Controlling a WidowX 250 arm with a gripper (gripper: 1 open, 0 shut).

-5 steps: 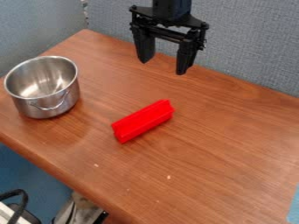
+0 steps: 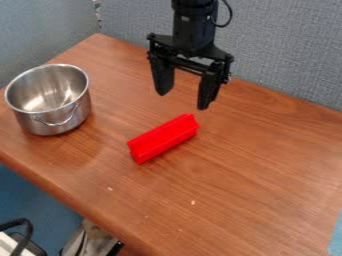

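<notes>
My black gripper point(image 2: 185, 85) hangs open above the back middle of the wooden table, nothing between its two fingers. In front of it, lower in the view, a red block point(image 2: 163, 137) lies diagonally on the tabletop. A steel pot point(image 2: 48, 112) with a wire handle stands at the left edge of the table, left of the red block.
The wooden table point(image 2: 241, 190) is bare to the right and front. Grey padded walls point(image 2: 281, 40) border it at the back and left. Cables and some equipment show below the table at the bottom left.
My gripper has come down in the view, nearer the red block, and slightly to the left. The block and the pot have not moved.
</notes>
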